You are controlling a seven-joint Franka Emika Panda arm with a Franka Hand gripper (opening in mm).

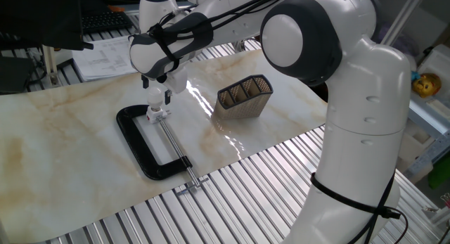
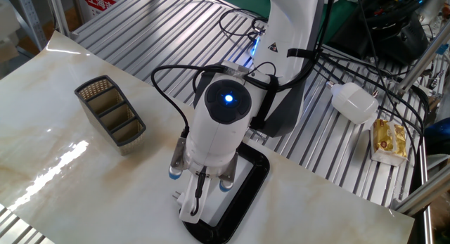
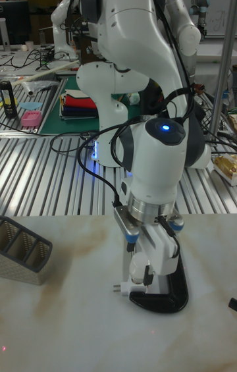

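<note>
A black C-clamp with a metal screw lies on the marbled sheet. At one end of it is a white object with plug pins, close against or over the clamp's frame; the arm hides part of it. My gripper points down right at this white object. Whether its fingers are apart or closed on the object is unclear, as the hand and the white parts blend together. In exterior view 2 the white object shows just below the hand, beside the black clamp frame.
A beige mesh organizer with several compartments stands upright on the sheet, apart from the clamp. Around the sheet runs a slatted metal table. A white bulb-like object and a gold box lie on the slats. Much of the sheet is bare.
</note>
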